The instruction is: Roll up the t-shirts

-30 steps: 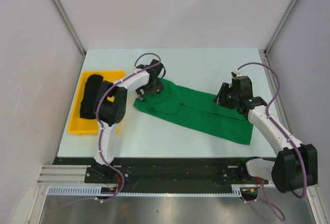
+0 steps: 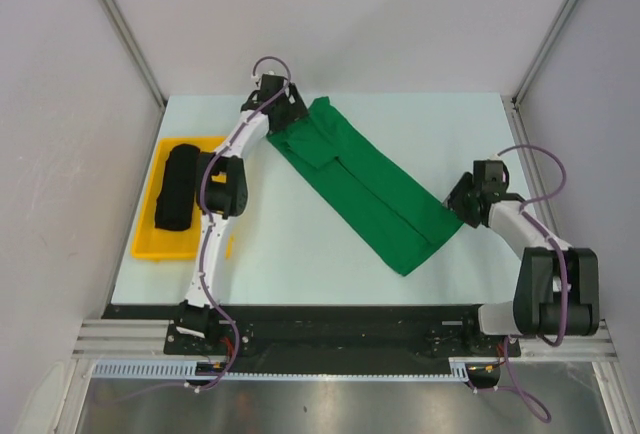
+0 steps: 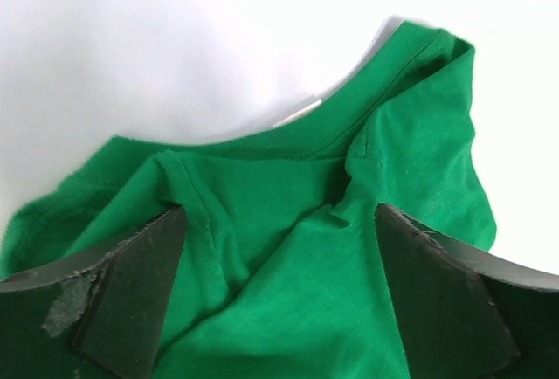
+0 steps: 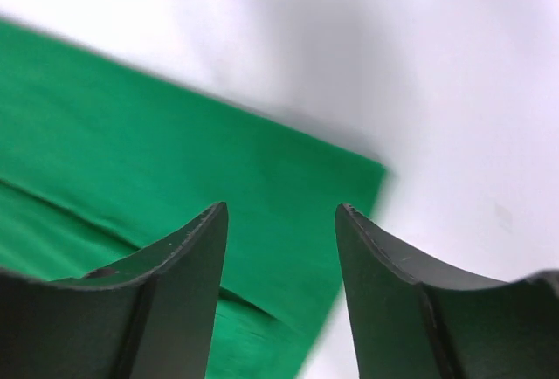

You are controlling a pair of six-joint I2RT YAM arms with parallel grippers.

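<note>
A green t-shirt [image 2: 370,194] lies spread diagonally across the white table, its upper-left end bunched in soft folds, its lower-right end flat. My left gripper [image 2: 292,108] is over that folded end; in the left wrist view its open fingers [image 3: 105,300] frame the wrinkled cloth. My right gripper [image 2: 462,199] is at the lower-right end by a corner; in the right wrist view it stands open [image 4: 281,215] above the flat fabric, which is slightly blurred there.
A yellow bin [image 2: 150,239] holding dark rolled cloth [image 2: 178,187] stands at the table's left, beside the left arm. The table's lower middle and upper right are bare.
The shirt has swung into a steeper diagonal, its left end moving up and its right end down-left. The left gripper moved up-left, the right one right and slightly down.
</note>
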